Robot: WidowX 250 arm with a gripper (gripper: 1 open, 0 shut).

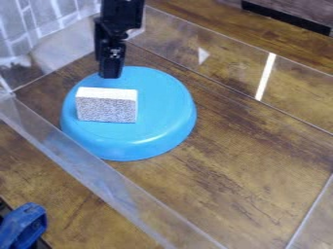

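A speckled white block (107,104) rests on the left part of an upturned-looking blue round disc (156,126) on the wooden floor. The black gripper (111,68) hangs just above the disc's back edge, behind and above the block and apart from it. Its fingers are small and dark here, so whether they are open or shut is unclear.
Clear plastic walls (78,165) border the wooden surface (240,165), which is free on the right. A blue object (18,226) lies outside at the bottom left. A pale crumpled backdrop stands at the upper left.
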